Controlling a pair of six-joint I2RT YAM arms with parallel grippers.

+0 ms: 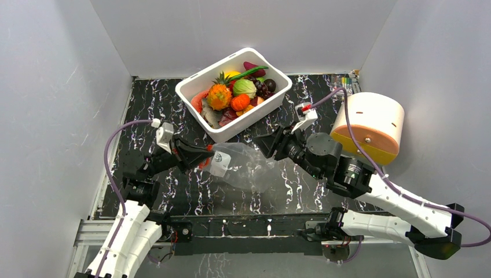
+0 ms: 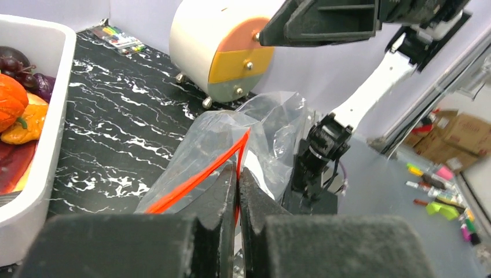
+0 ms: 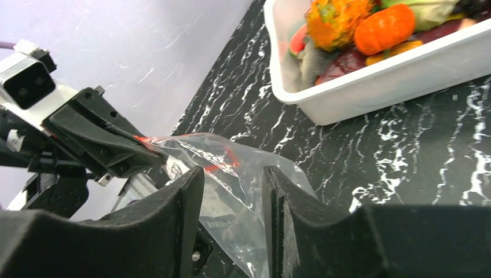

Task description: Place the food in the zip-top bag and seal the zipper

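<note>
A clear zip top bag (image 1: pixel 248 168) with an orange-red zipper edge hangs from my left gripper (image 1: pixel 212 153), which is shut on that edge. In the left wrist view the orange zipper strip (image 2: pixel 200 174) runs into the closed fingertips. My right gripper is partly open; in its view the bag (image 3: pixel 234 194) shows behind and between the fingers, and nothing is clamped there. Colourful food pieces, among them an orange pumpkin (image 1: pixel 240 102) and a green cabbage (image 1: pixel 245 88), lie in the white bin (image 1: pixel 231 131). No food shows inside the bag.
A white, orange and yellow barrel-shaped object (image 1: pixel 369 124) stands at the right wall. Behind it lies a pack of coloured markers (image 1: pixel 343 86). Bare black marbled tabletop (image 1: pixel 231 202) spreads in front of the bin.
</note>
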